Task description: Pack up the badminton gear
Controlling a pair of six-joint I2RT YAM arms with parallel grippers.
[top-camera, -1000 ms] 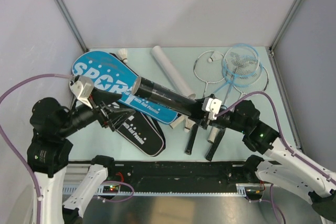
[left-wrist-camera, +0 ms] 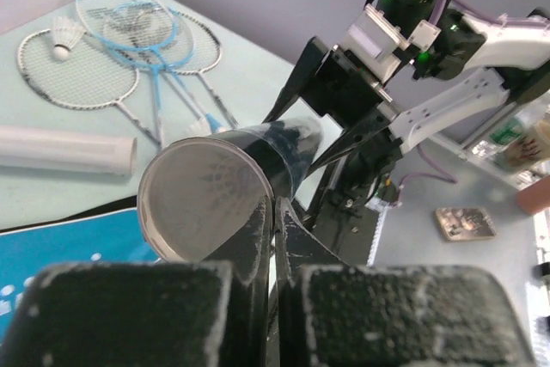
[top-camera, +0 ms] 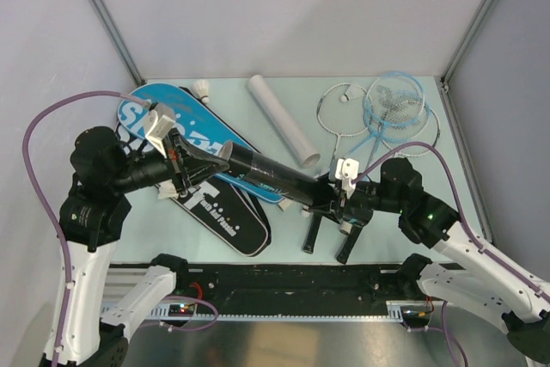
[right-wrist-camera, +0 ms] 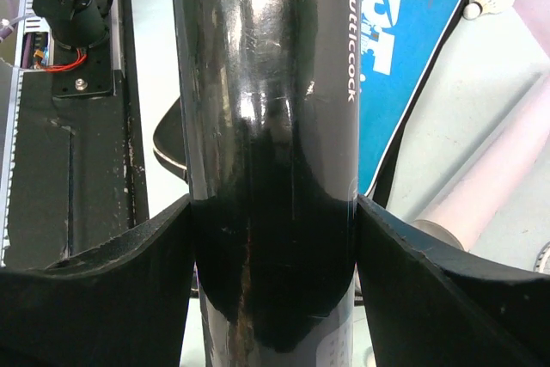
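Note:
A glossy black shuttlecock tube (top-camera: 271,172) hangs tilted above the table, with my right gripper (top-camera: 325,199) shut around its lower right part. In the right wrist view the fingers (right-wrist-camera: 404,255) press on the tube (right-wrist-camera: 266,109) from both sides. My left gripper is shut, its tips together at the edge of the tube's pale round end (left-wrist-camera: 206,199). Whether the thin rim is between those tips, I cannot tell. Rackets (top-camera: 340,120) lie at the back right, a blue-framed racket (top-camera: 395,109) among them. Below the left arm lies a blue racket bag (top-camera: 193,131).
A black bag (top-camera: 225,219) lies in front of the blue one. Behind the tube rests a white roll (top-camera: 282,120); a shuttlecock (top-camera: 201,89) sits at the back left and another (top-camera: 351,93) on a racket. The table's front right is mostly clear.
My left gripper has moved right and slightly up in the view to the tube's end, and its fingers have come together. The right gripper, still around the tube, has shifted slightly down.

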